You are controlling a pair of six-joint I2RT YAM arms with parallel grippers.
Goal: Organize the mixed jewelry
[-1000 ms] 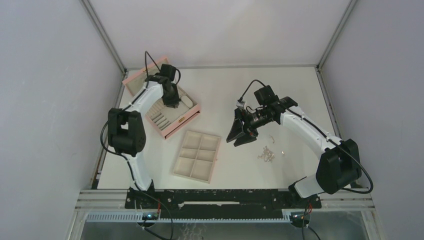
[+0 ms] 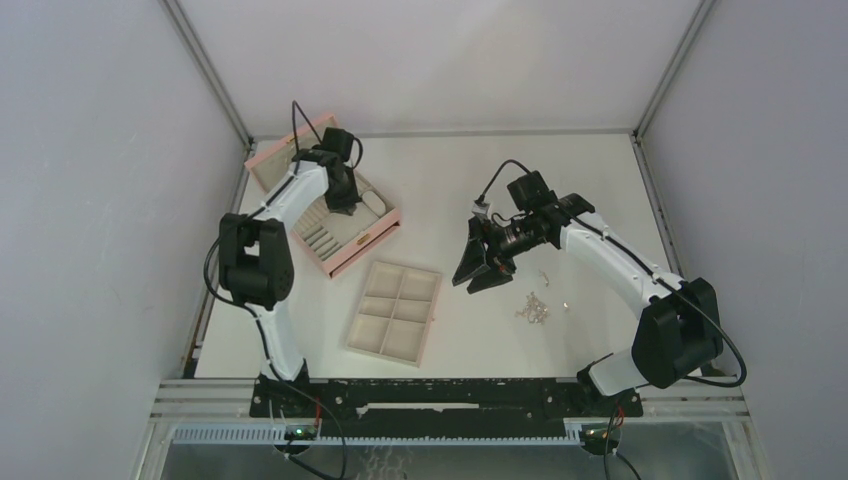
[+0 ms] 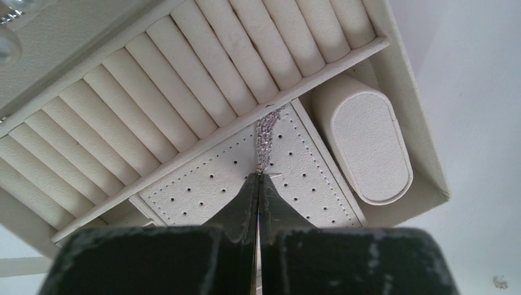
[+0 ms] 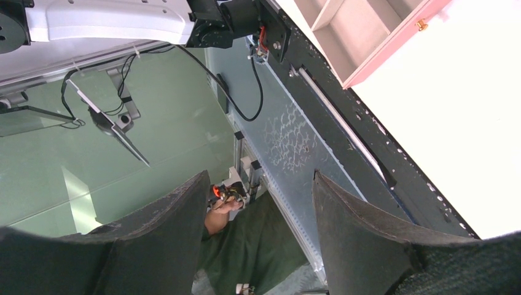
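Note:
In the left wrist view, a sparkling silver-pink earring (image 3: pixel 265 138) lies over the white perforated board (image 3: pixel 203 184), its lower end at the fingertips of my left gripper. Those fingers are shut, and a thin pin sticks out beside their tips, so the earring's end appears pinched there. The pink jewelry box (image 2: pixel 372 240) stands open around this gripper in the top view. Over the table's right half, my right gripper (image 2: pixel 464 285) is open and empty. A tangled pile of jewelry (image 2: pixel 536 308) lies in front of it, a small piece (image 2: pixel 565 306) beside the pile.
Ring rolls (image 3: pixel 184 77) and a padded cushion (image 3: pixel 373 144) border the board. Pearls (image 3: pixel 7 48) show at the left wrist view's corner. A pink divided tray (image 2: pixel 393 312) with empty compartments sits at front centre. The back right table is clear.
The left arm has shifted only very slightly at the box. The right arm, tray and jewelry pile are unmoved.

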